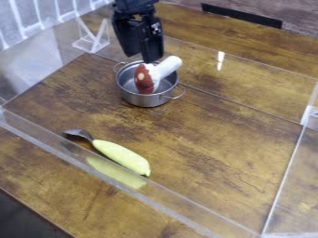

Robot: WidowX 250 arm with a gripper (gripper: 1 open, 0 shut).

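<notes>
A steel pot [133, 98] with two handles stands at the upper middle of the wooden table, holding a red item [144, 80] and a white cylinder [166, 66]. My dark gripper [145, 52] hangs just above and behind the pot's contents, apart from the red item; its fingertips are too dark to make out clearly. In the lower left lie a pale yellow corn-like item [121, 157] and a metal spoon [77, 133] beside it.
Clear plastic walls [287, 186] border the work area on several sides. The middle and right of the table [224, 139] are bare.
</notes>
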